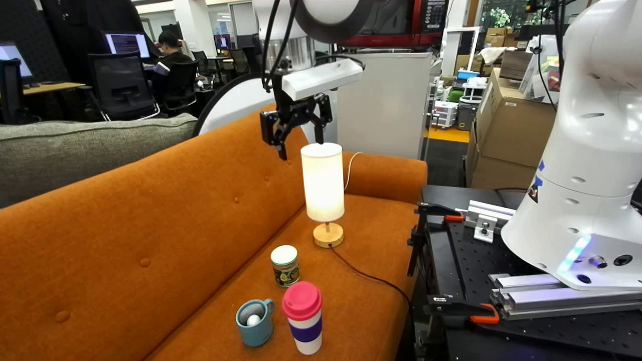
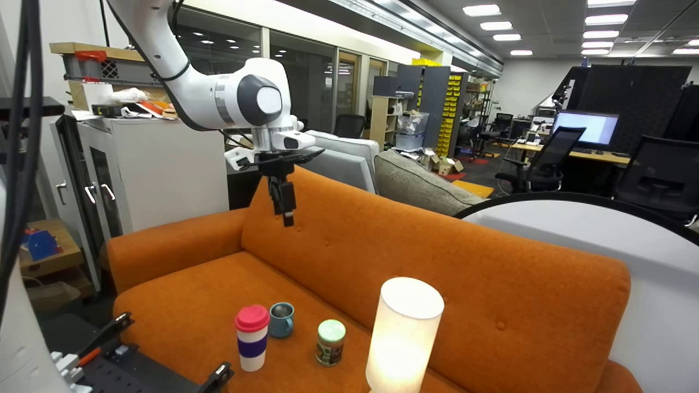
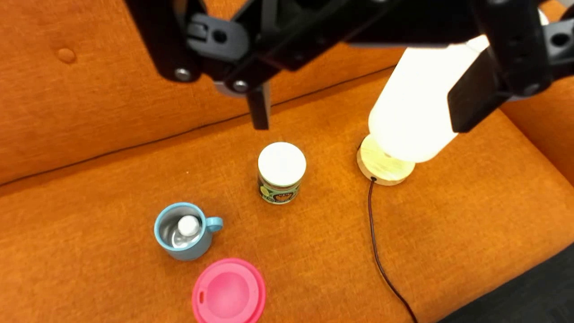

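Observation:
High over the couch, my gripper [image 1: 302, 149] stands open, with nothing held between its fingers. In the wrist view its two fingertips [image 3: 259, 110] are wide apart, and the lit lamp [image 3: 417, 107] shows behind the right one. The lamp has a white shade and a round wooden base. A small jar [image 3: 282, 171] with a pale lid sits left of the lamp. Farther left is a blue mug [image 3: 185, 231] with a white round thing inside. Beside the mug stands a white cup with a pink lid [image 1: 302, 301] and purple band, upright.
The orange couch back [image 1: 150, 222] rises behind these things. A dark lamp cord [image 1: 373, 277] runs over the seat's front edge. The robot's base table [image 1: 469, 283] with clamps borders the seat. Bare seat lies beyond the mug and cup [image 2: 190, 295].

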